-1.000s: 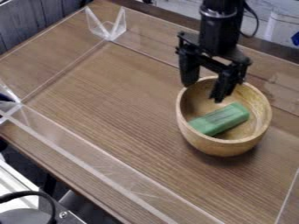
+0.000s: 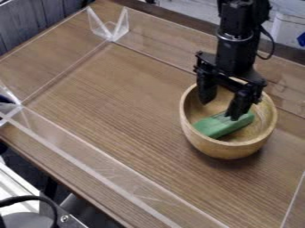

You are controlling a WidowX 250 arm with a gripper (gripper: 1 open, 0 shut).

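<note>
A wooden bowl [image 2: 201, 134] stands on the right half of the table, with a green oblong object [image 2: 212, 126] lying in it. My black gripper [image 2: 222, 96] reaches down from the top into the bowl, its fingers apart over the upper part of the green object, the right one near its end. Whether they touch it I cannot tell.
The wooden table [image 2: 102, 107] is clear to the left of the bowl. Clear plastic pieces sit along its back and left edges. A black cable shows at the bottom left corner.
The gripper has moved down and to the right into the bowl, and its fingers look a little closer together. The green object stays in the bowl.
</note>
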